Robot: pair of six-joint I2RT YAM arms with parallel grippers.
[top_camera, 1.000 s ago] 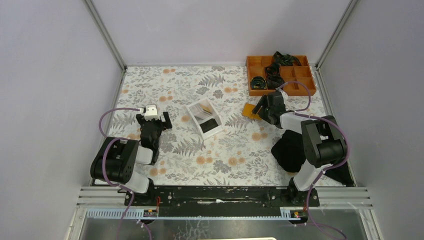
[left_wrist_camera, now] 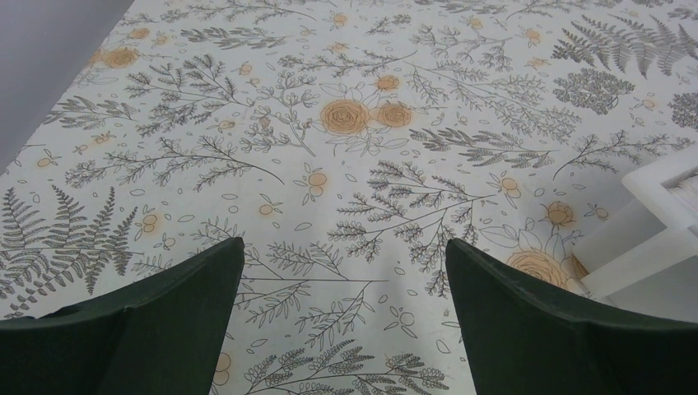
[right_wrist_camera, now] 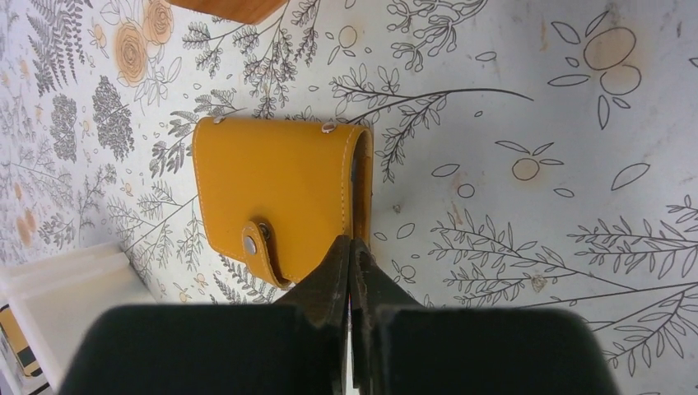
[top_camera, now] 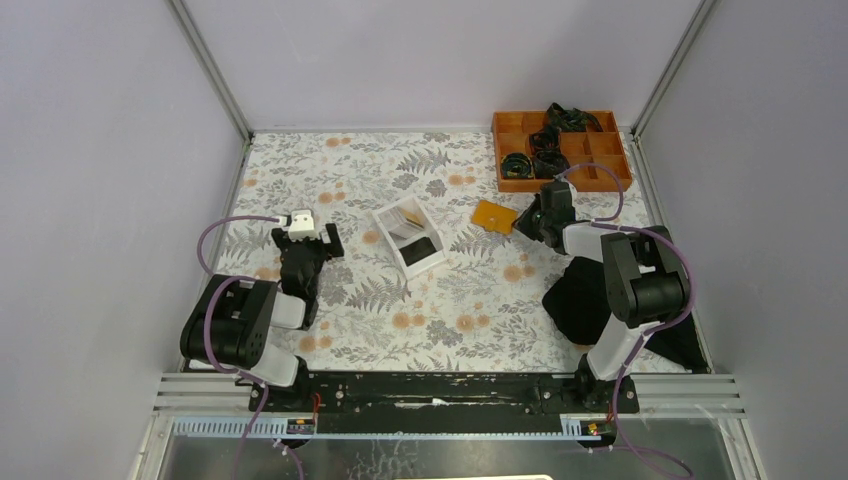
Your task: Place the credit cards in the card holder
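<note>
The orange card holder (top_camera: 493, 217) lies flat on the patterned table, just left of my right gripper (top_camera: 524, 226) in the top view. In the right wrist view the same holder (right_wrist_camera: 276, 189) has its snap strap toward the lower left. There my right gripper is shut, its fingertips together at the holder's lower right edge with nothing between them. My left gripper stands open over bare table. A white box (top_camera: 408, 235) near the table's middle has a yellowish item and a dark item inside; whether they are cards I cannot tell.
Behind the right arm sits an orange compartment tray (top_camera: 599, 150) with dark coiled items. A black cloth (top_camera: 578, 302) lies at the right front. Free table spreads between the left arm and the white box, and in front of the box.
My right gripper has gone from open to shut. The card holder has slid left, away from the gripper, out from between its fingers. My right gripper missed the holder, and its fingers came together on nothing. The left arm has stayed still.
</note>
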